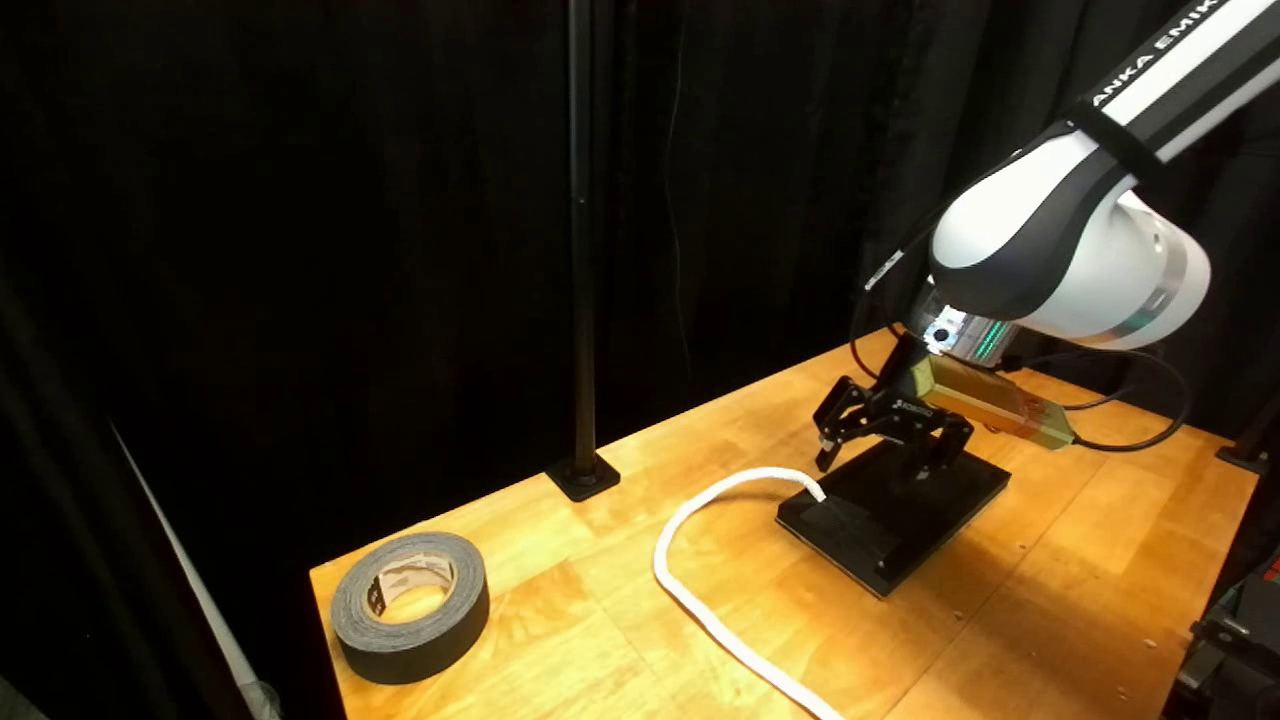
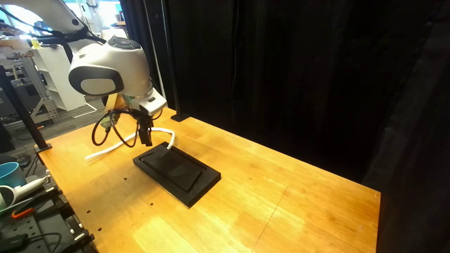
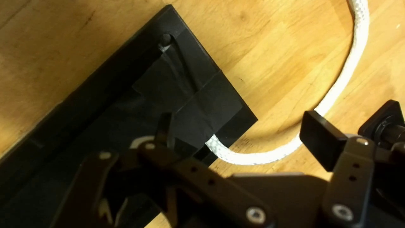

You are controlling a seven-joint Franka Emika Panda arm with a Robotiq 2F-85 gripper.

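A flat black board lies on the wooden table, with a recessed panel and strips of black tape at one end. From under that tape comes a white rope, curving away over the table. My gripper hangs over the board, open, its fingers wide apart. In the wrist view the rope passes between the fingers as seen from above and runs beneath one fingertip; nothing is clasped. The other finger appears over the board, dark against dark.
A roll of grey tape rests near the table's far-left corner in exterior view 1. Black posts stand along the table's curtain side, one on a square base. Much of the tabletop beyond the board is clear.
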